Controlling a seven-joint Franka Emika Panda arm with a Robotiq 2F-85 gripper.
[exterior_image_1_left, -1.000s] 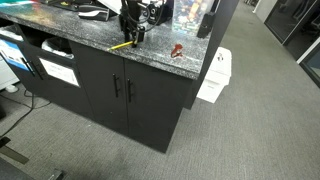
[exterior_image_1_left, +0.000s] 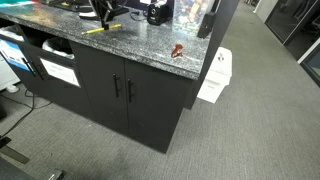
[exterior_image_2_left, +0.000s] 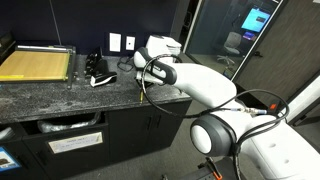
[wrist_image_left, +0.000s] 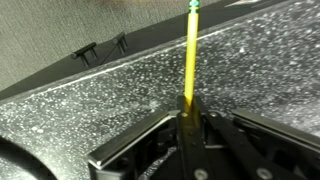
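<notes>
A thin yellow pencil-like stick (wrist_image_left: 191, 60) with a green end (wrist_image_left: 194, 5) runs up the wrist view from between my gripper's fingertips. My gripper is shut on it near its lower end. In exterior view 1 the same yellow stick (exterior_image_1_left: 103, 29) shows at the counter's front edge, with the dark gripper (exterior_image_1_left: 107, 18) at it. Exterior view 2 shows a bit of the yellow stick (exterior_image_2_left: 143, 98) below the white arm. Whether the stick touches the counter I cannot tell.
The speckled counter (exterior_image_1_left: 145, 45) has a small red object (exterior_image_1_left: 177, 50) near its right end. A clear container (exterior_image_1_left: 188, 15) stands behind. In exterior view 2, a wooden-coloured tray (exterior_image_2_left: 36, 66) and a black object (exterior_image_2_left: 98, 70) sit to the left. Black cabinets (exterior_image_1_left: 140, 105) drop below the edge.
In exterior view 1 the gripper and the yellow stick have moved left and toward the back along the counter. The red object has stayed where it was.
</notes>
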